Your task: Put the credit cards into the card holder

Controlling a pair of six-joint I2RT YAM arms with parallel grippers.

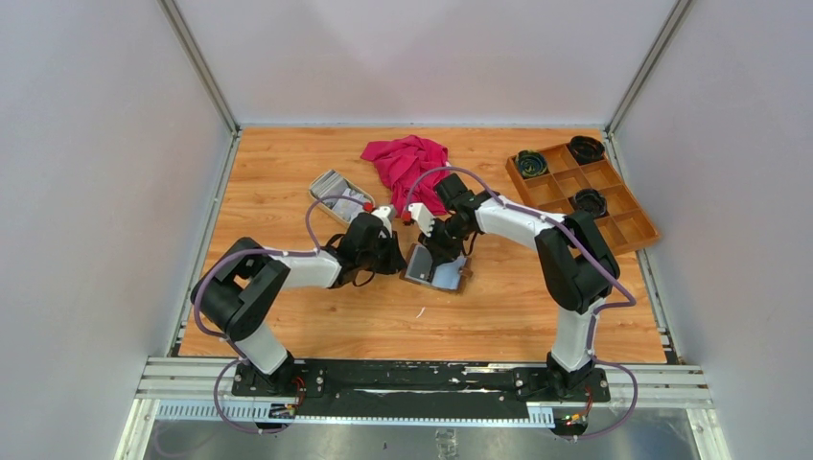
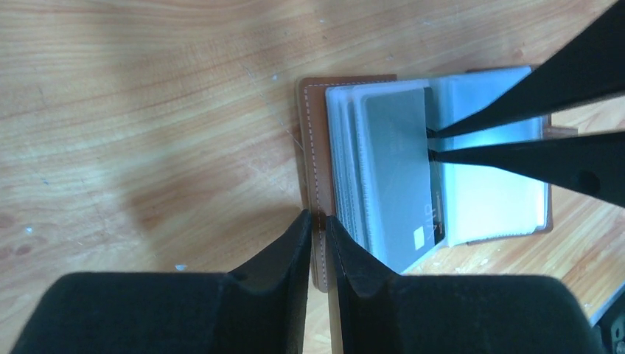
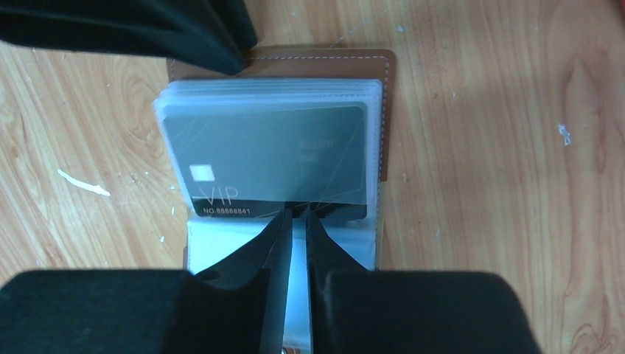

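Note:
The card holder (image 1: 418, 264) lies open on the table, a brown stitched cover (image 2: 317, 140) with a stack of clear sleeves (image 3: 273, 88). A grey VIP card (image 3: 273, 158) lies in the top sleeve; its dark lower strip (image 3: 243, 209) looks clearer than the rest. At the cover's outer edge my left gripper is shut, with one fingertip on each side of that edge. My right gripper is shut, its tips close together against the card's dark strip. Nothing clearly shows between the right tips.
A white box of cards (image 1: 332, 186) stands at the back left, beside a pink cloth (image 1: 412, 158). On the far right is a compartmented wooden tray (image 1: 638, 230) holding dark coils. The front of the table is mostly free, apart from a small white scrap (image 1: 420, 312).

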